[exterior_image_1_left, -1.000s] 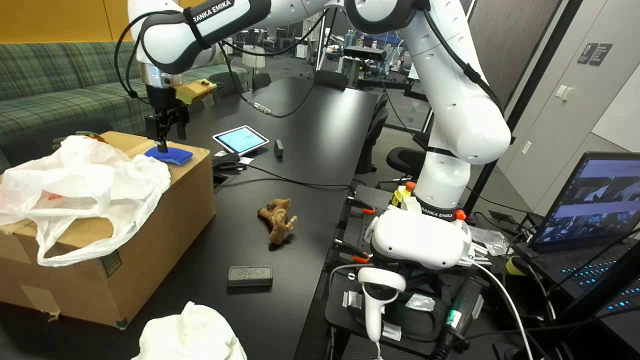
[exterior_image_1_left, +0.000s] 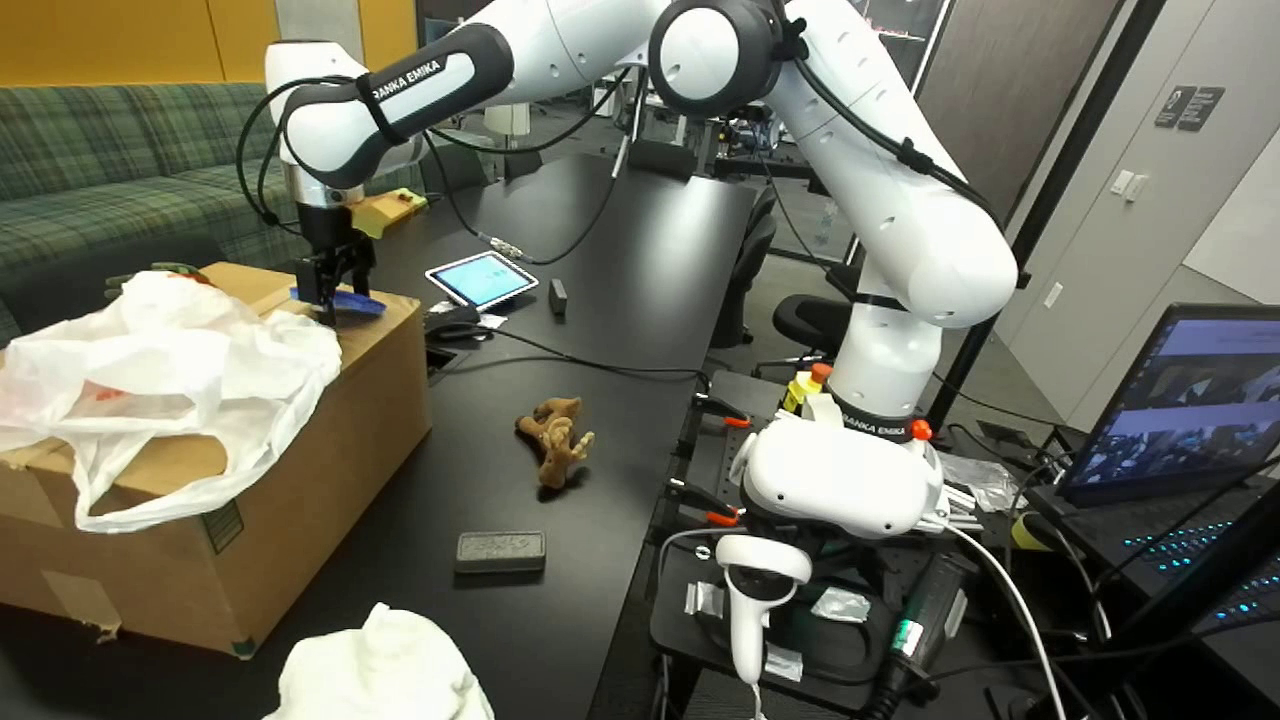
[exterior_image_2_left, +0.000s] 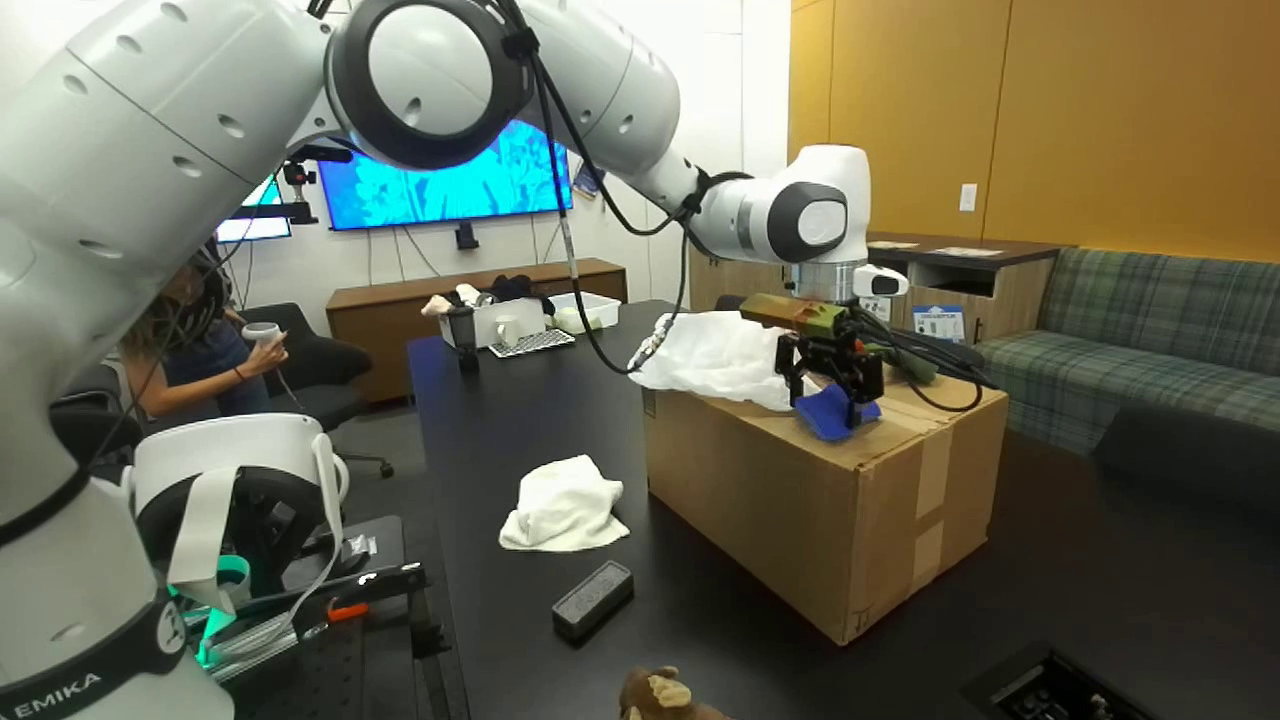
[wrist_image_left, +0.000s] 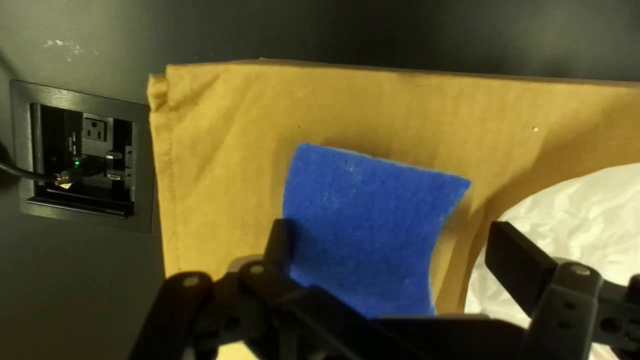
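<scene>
A blue cloth-like pad (wrist_image_left: 372, 222) lies on top of the cardboard box (wrist_image_left: 222, 138), near one end. My gripper stands open low over the box, one finger (wrist_image_left: 279, 243) against or just over the pad's left edge, the other (wrist_image_left: 519, 264) out to the right beside the white bag. In the second exterior view the pad (exterior_image_2_left: 831, 412) shows just under the gripper (exterior_image_2_left: 828, 408). Whether the fingertips touch the box top cannot be told.
A white plastic bag (exterior_image_1_left: 180, 372) covers much of the box top. On the black table lie a brown plush toy (exterior_image_1_left: 555, 442), a dark eraser (exterior_image_1_left: 500, 552), a white cloth (exterior_image_2_left: 564, 504) and a tablet (exterior_image_1_left: 482, 280). The middle of the table is mostly bare.
My arm has come down, bringing the gripper from above the blue pad to around it, close to the box top. The pad and the other objects have stayed in place.
</scene>
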